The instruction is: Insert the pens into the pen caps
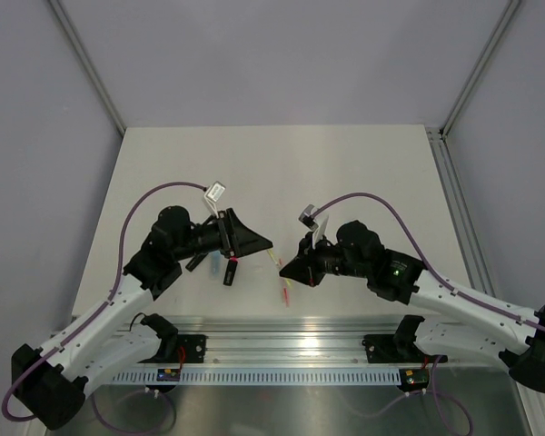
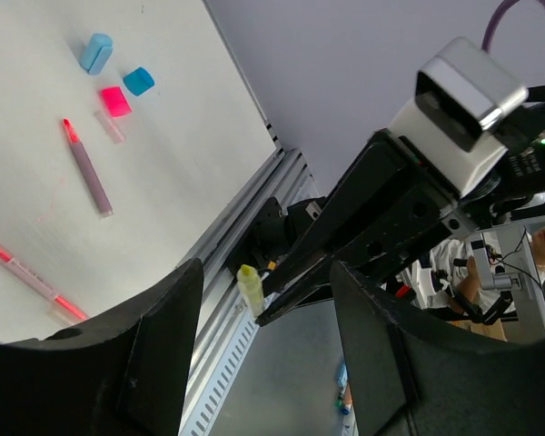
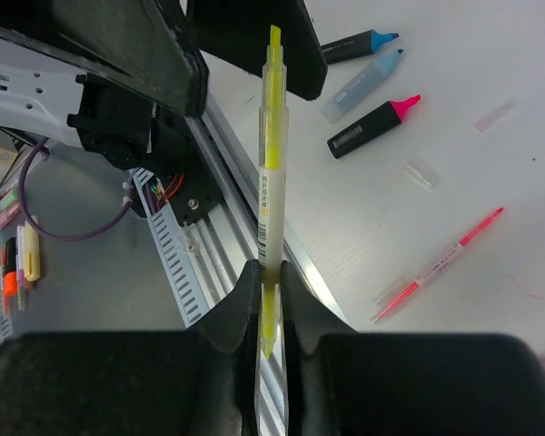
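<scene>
A yellow pen (image 3: 271, 182) stands in my right gripper, which is shut on it. My left gripper (image 1: 265, 245) is part open, its fingers around the pen's upper end; in the left wrist view that yellow tip lies between them. On the table lie a red pen (image 3: 450, 254), a purple-bodied red-tipped pen (image 2: 89, 171) and clear caps (image 3: 421, 173).
Pink (image 3: 372, 131), light blue (image 3: 359, 86) and dark blue (image 3: 345, 49) highlighters lie on the left of the table (image 1: 272, 163). Small pink and blue caps lie to the right. The back of the table is clear.
</scene>
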